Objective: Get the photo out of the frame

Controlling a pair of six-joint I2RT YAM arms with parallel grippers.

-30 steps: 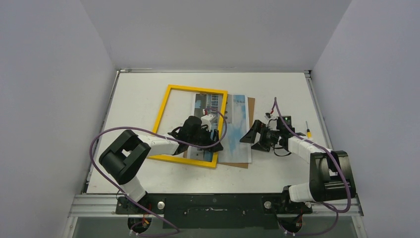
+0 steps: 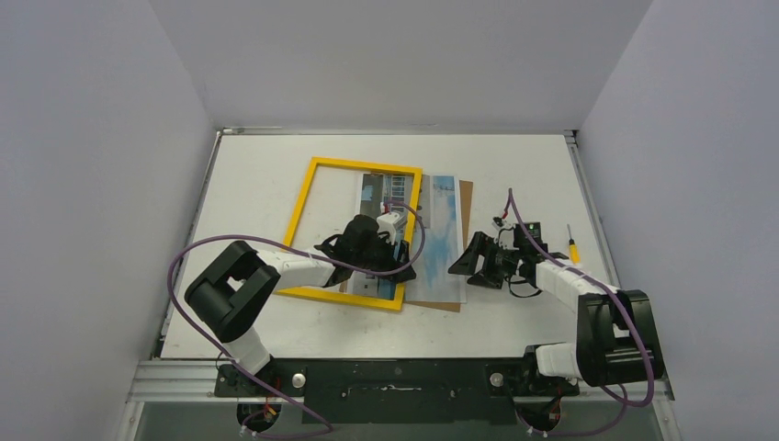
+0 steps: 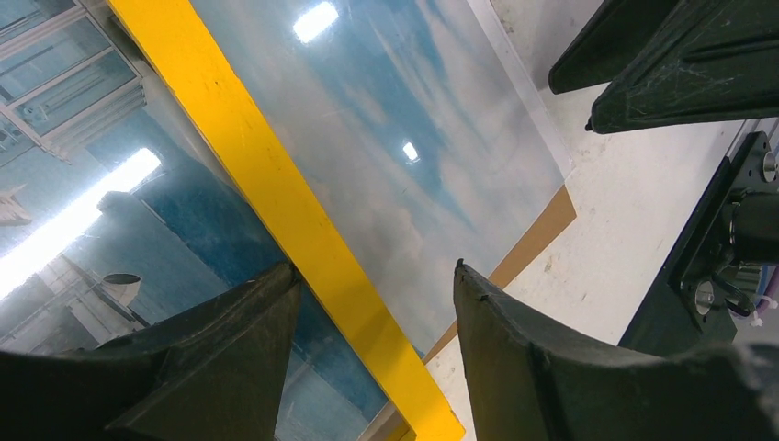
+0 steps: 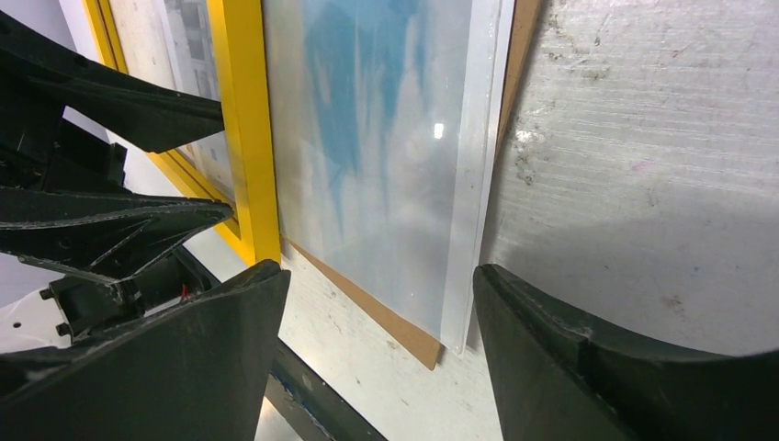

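The yellow frame (image 2: 302, 200) lies on the table, its right bar crossing over a glossy printed photo (image 2: 445, 211). Part of the photo shows inside the frame and part extends to its right, atop a brown backing board (image 2: 466, 204). A clear sheet seems to cover the print. Astride the frame's right bar, my left gripper is partly open; in the left wrist view, one finger (image 3: 266, 303) overlaps the bar's inner edge. My right gripper is also open, its fingers spread over the photo's front right part. Contact cannot be judged.
A yellow-handled screwdriver (image 2: 573, 250) lies at the right table edge. Bare table (image 2: 514, 165) spreads behind and right of the photo. Both grippers are close together, and purple cables (image 2: 230, 237) run along the arms.
My right gripper has shifted slightly right and toward the table's front. The left gripper has barely moved. Frame and photo look unmoved.
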